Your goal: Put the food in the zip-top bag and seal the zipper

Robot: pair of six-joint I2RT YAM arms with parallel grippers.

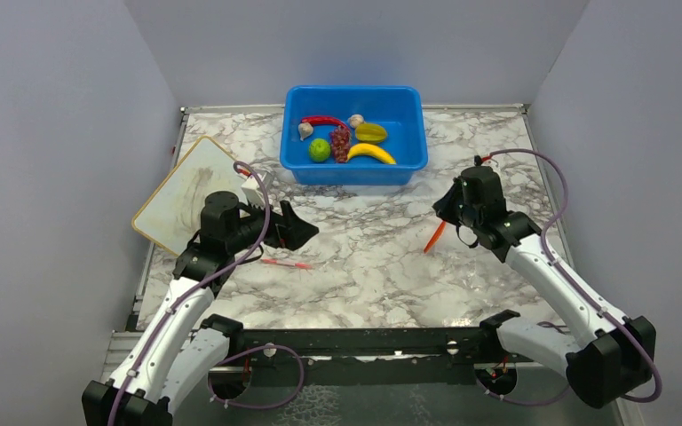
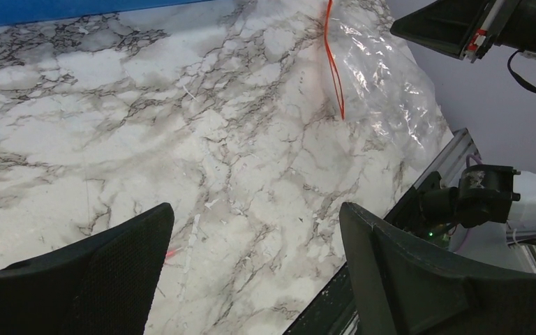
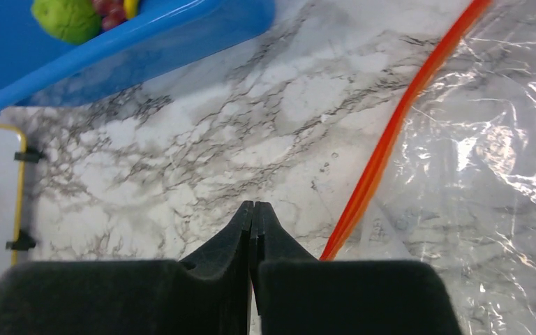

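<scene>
A clear zip bag [image 3: 481,146] lies flat on the right of the table, its orange-red zipper strip [image 3: 384,150] running along one edge. My right gripper is shut beside that strip, with nothing showing between its fingertips. Over the left-middle of the table my left gripper hangs open and empty. The blue bin [image 1: 353,177] at the back holds the food: a banana [image 1: 371,153], a green fruit [image 1: 320,150], grapes [image 1: 340,144], a red pepper [image 1: 321,120], a yellow star fruit [image 1: 371,133] and pale garlic-like bulbs [image 1: 356,121].
A white board [image 1: 180,191] with a yellowish edge lies at the left, partly behind the left arm. A small reddish strip [image 1: 286,264] rests on the marble table [image 1: 364,284] near the left gripper. The table's middle is clear.
</scene>
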